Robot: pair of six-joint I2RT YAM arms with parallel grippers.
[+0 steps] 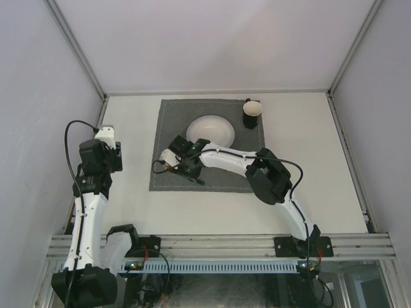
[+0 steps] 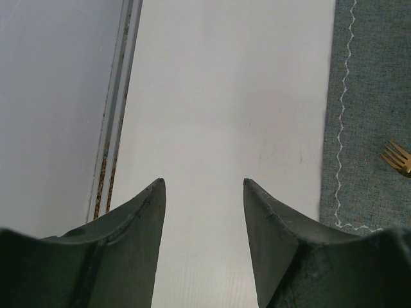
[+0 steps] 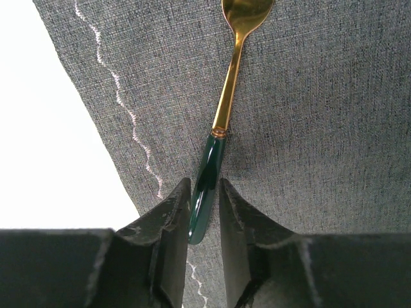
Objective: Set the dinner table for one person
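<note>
A grey placemat (image 1: 168, 115) holds a white plate (image 1: 210, 129) and a black mug (image 1: 252, 114) at the back right. My right gripper is open low over a fork, gold with a dark green handle, which lies near the mat's edge between its fingers. The arm hides much of this in the top view. My left gripper stands open over bare table left of the mat, nothing between its fingers. A gold fork (image 2: 398, 157) shows at the right of the left wrist view, only its head in frame.
Bare white table (image 1: 308, 147) surrounds the mat. A wall and metal rail (image 2: 110, 128) run along the left side, near my left gripper. My right arm stretches across the mat's front half, below the plate.
</note>
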